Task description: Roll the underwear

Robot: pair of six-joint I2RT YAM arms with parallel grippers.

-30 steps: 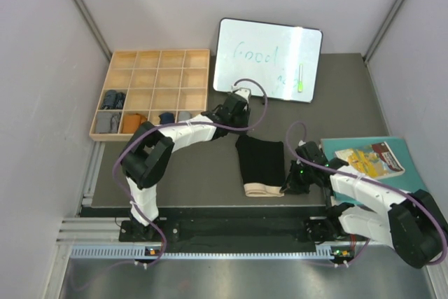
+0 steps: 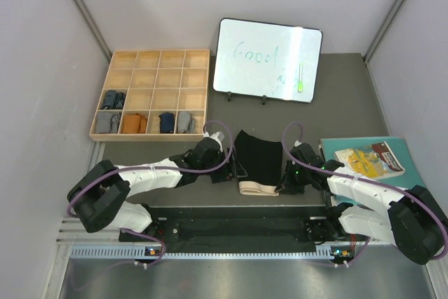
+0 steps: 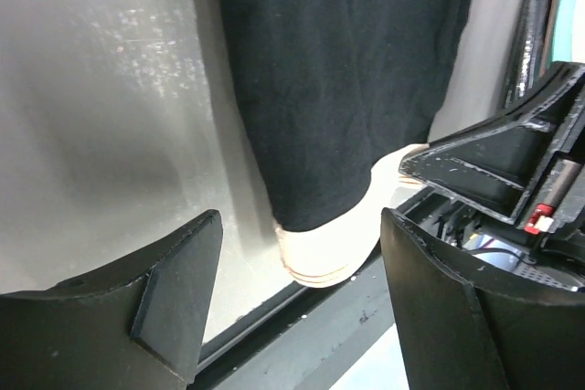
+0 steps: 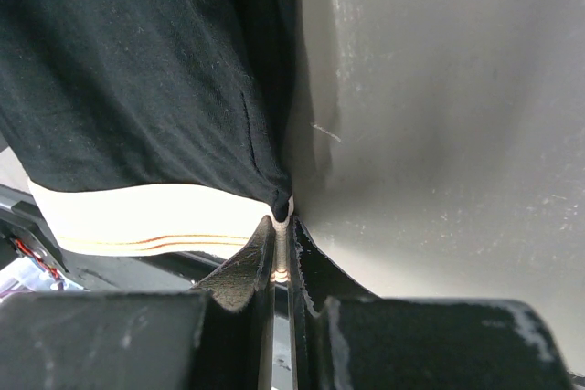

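Black underwear, folded into a long strip (image 2: 259,161), lies on the grey table with its cream waistband (image 2: 257,188) at the near end. My right gripper is shut on the waistband's right corner, pinching the cream edge just below the black cloth. My left gripper is open over the waistband's left end; the band (image 3: 320,248) shows between and beyond its fingers, and neither finger visibly grips it. The tip of the right gripper also shows in the left wrist view, at the band's other end.
A wooden divided box (image 2: 150,92) with several rolled garments in its near row stands at back left. A whiteboard (image 2: 266,59) lies at the back. On the right is a teal box (image 2: 402,152) with a printed packet on it. The table's front edge runs close to the waistband.
My left gripper has come from the underwear's far end toward the near waistband, staying along its left side. The right gripper and waistband have shifted slightly left.
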